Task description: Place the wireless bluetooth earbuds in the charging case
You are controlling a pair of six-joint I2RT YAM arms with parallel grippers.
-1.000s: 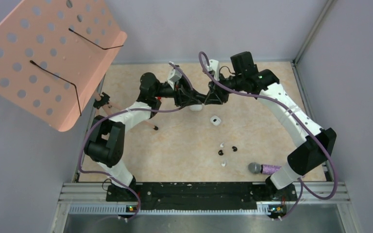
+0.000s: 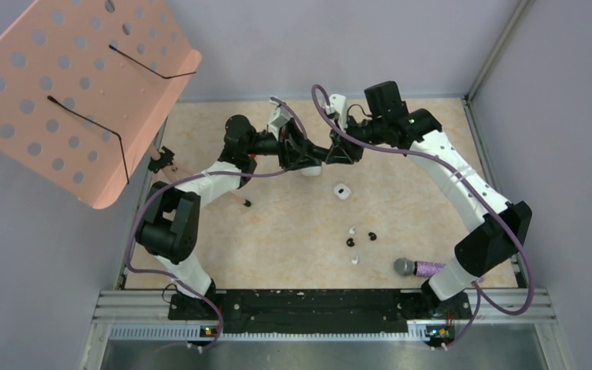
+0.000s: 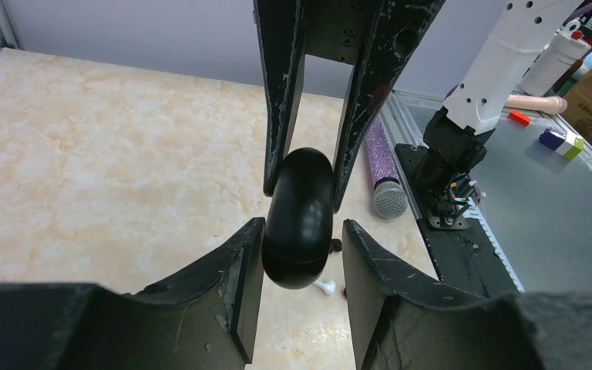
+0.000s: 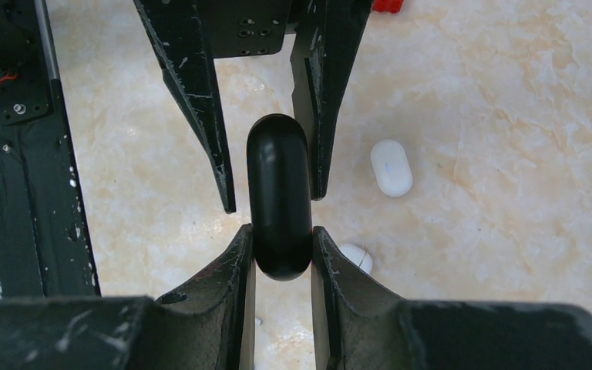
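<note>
A glossy black charging case hangs between the two grippers above the table, also seen as the oblong (image 4: 279, 196) in the right wrist view. My right gripper is shut on it and my left gripper is open around it, the two facing each other from opposite sides. Small black and white earbuds (image 2: 350, 242) lie loose on the front middle of the table. A small white case (image 2: 342, 191) and a white oblong case (image 4: 391, 168) lie on the table below.
A purple microphone (image 2: 424, 268) lies at the front right. A pink perforated panel (image 2: 85, 92) stands over the left side. The table (image 2: 285, 239) is clear at front left and far right.
Both arms are almost still; my left gripper has shifted very slightly to the right since a second ago.
</note>
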